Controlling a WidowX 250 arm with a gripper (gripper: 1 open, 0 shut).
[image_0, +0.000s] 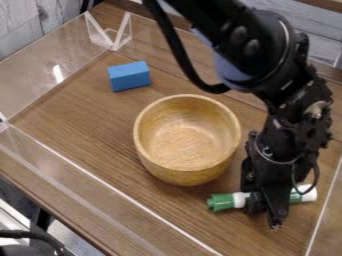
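Observation:
A black gripper (267, 192) reaches down at the right, its fingers shut around a green-and-white cylinder (227, 201), like a marker or tube, lying on the wooden table (80, 130) near the front. The white end of the cylinder sticks out to the right of the fingers. A tan wooden bowl (185, 135) sits just left of the gripper.
A blue block (128, 75) lies at the back left, near a white wire-like stand (110, 30). Clear plastic walls line the table's left and front edges. The table's middle left is clear.

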